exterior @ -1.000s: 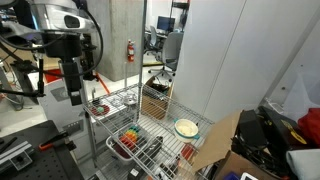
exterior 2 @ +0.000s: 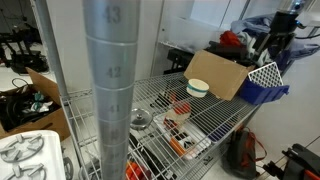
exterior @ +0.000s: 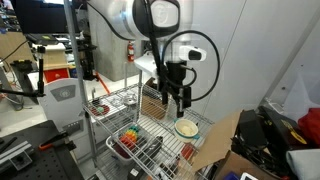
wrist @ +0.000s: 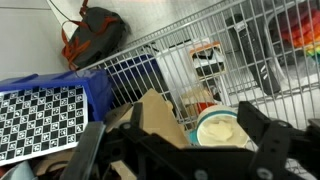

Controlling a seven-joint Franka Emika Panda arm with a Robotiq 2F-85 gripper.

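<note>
My gripper point(exterior: 180, 102) hangs over the wire rack point(exterior: 160, 158), its fingers pointing down and the fingers open. In the wrist view the gripper shows as two dark, separated fingers at the bottom, with nothing held between them. A round, pale dish with a greenish rim point(wrist: 222, 128) lies below, partly covered by the right finger. From the side, this dish point(exterior: 187, 128) is on the rack under the gripper and apart from it. Exterior view 2 also shows the dish point(exterior 2: 198, 88), near a cardboard flap.
A brown cardboard piece point(exterior: 215, 145) rises beside the dish. Behind it are black bags point(exterior: 260, 130). A blue crate with a white grid point(wrist: 45, 120) and a dark backpack point(wrist: 92, 35) lie beyond the rack. Small coloured items point(exterior: 130, 135) occupy its near side.
The arm has swung right and away from the near left, bringing the gripper from beside the rack to above the dish. Objects on the rack look unmoved.
</note>
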